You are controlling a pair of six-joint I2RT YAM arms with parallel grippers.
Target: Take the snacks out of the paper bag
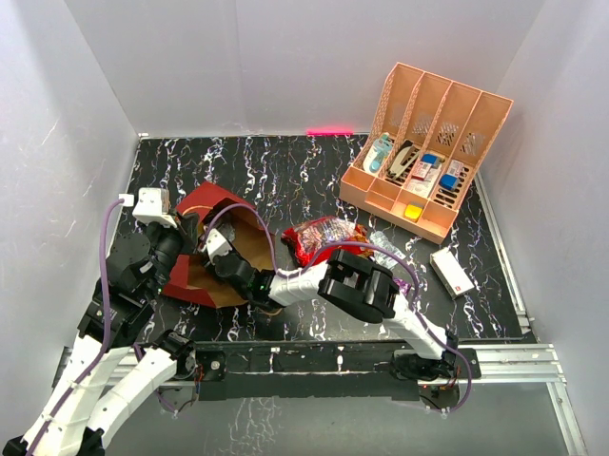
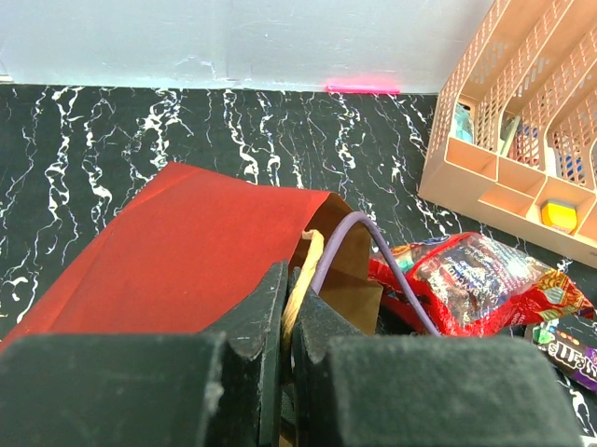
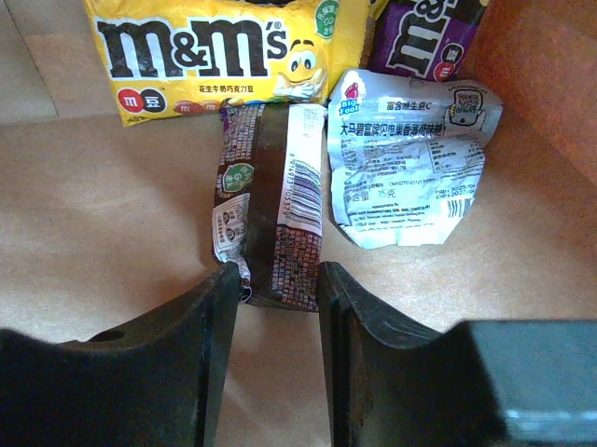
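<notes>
The red paper bag [image 1: 186, 275] lies on its side at the left, its mouth facing right. My left gripper is shut on the bag's tan rope handle [image 2: 300, 289] at the upper edge of the opening. Inside the bag, my right gripper stands part open, its fingertips on either side of the near end of a dark brown snack packet [image 3: 270, 205]. Whether they touch it is hard to tell. Deeper in lie a yellow M&M's bag [image 3: 224, 51], a purple M&M's bag [image 3: 424, 37] and a silver-white packet [image 3: 410, 154].
Right of the bag lie a red snack package [image 2: 476, 279], a dark purple packet [image 2: 569, 354] and a clear-looking wrapper [image 1: 385, 247]. An orange organizer [image 1: 428, 147] stands at the back right, with a white box [image 1: 451, 273] in front of it.
</notes>
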